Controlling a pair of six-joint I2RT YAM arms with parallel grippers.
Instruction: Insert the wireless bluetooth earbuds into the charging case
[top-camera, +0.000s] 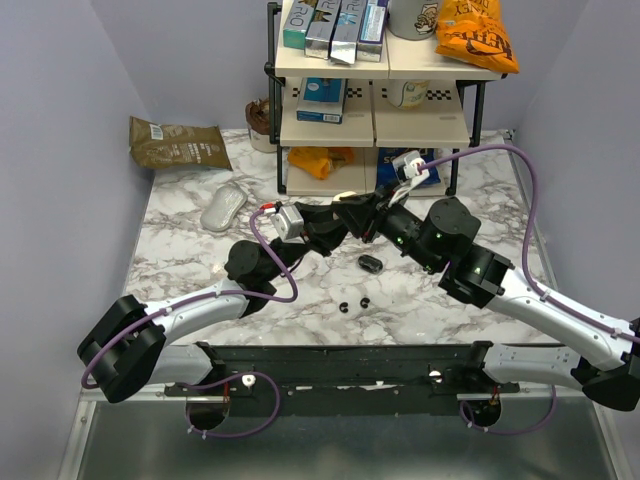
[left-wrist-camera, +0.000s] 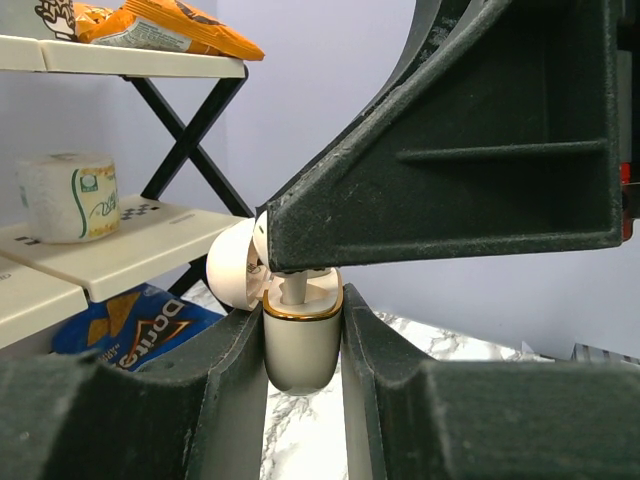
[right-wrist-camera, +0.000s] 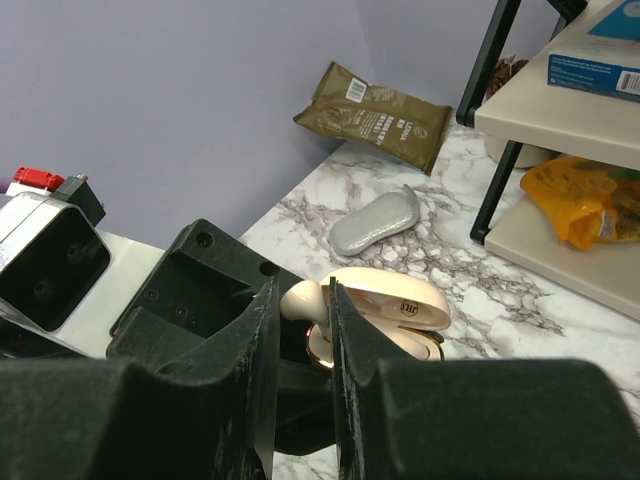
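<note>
My left gripper (top-camera: 330, 230) is shut on the cream, gold-rimmed charging case (left-wrist-camera: 300, 350), held raised above the table, its lid (right-wrist-camera: 390, 290) flipped open. My right gripper (top-camera: 355, 215) is shut on a cream earbud (right-wrist-camera: 302, 302) and sits right against the case. In the left wrist view the earbud's stem (left-wrist-camera: 294, 288) points down into the case's top, beneath the black right gripper; how far inside it is, I cannot tell.
A white shelf unit (top-camera: 330, 135) with boxes and snack bags stands behind. A grey pouch (top-camera: 224, 208) lies left, a small dark object (top-camera: 370, 264) and black bits lie in front on the marble table.
</note>
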